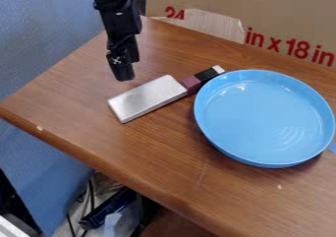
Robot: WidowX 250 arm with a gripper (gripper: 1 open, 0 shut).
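My black gripper [122, 66] hangs at the upper left over the wooden table, just behind and left of a flat silver bar [147, 98]; whether its fingers are open or shut is hard to make out. A dark red and black piece [199, 80] with a pale tip lies at the bar's far right end, beside a light blue plate [262, 118] on the right.
A cardboard box [262, 20] stands along the back. The wooden table [157, 152] is clear at the left and front. Its left edge drops off toward a blue surface and clutter below.
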